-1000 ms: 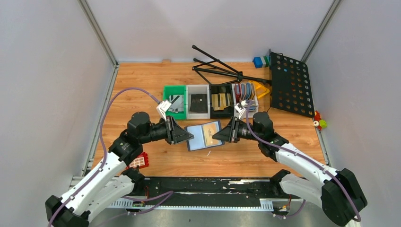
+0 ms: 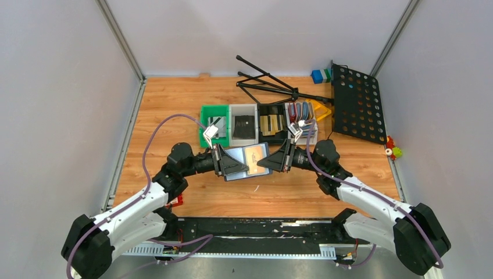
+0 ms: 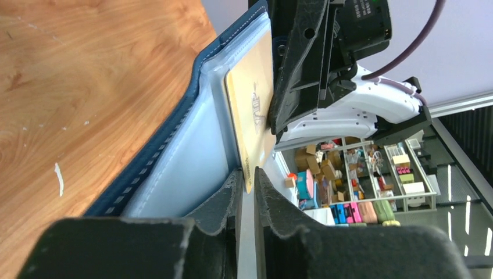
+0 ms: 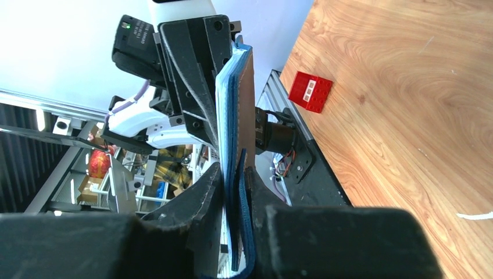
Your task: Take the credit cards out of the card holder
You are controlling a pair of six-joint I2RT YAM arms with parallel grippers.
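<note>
The open blue card holder (image 2: 235, 174) is held above the table's middle, with a tan card (image 3: 249, 104) in its pocket. My right gripper is shut on the holder, seen edge-on in the right wrist view. My left gripper is at the holder's other side, its fingertips at the lower edge of the tan card, close together; whether they grip the card is unclear.
Behind stand a green bin (image 2: 206, 116), a white bin, a black bin and a bin of cards. A black folded stand (image 2: 261, 81) and perforated panel (image 2: 357, 104) lie at the back right. A red block (image 4: 311, 91) sits front left.
My left gripper has moved right and down the view onto the card holder. The holder and my right gripper have shifted slightly left.
</note>
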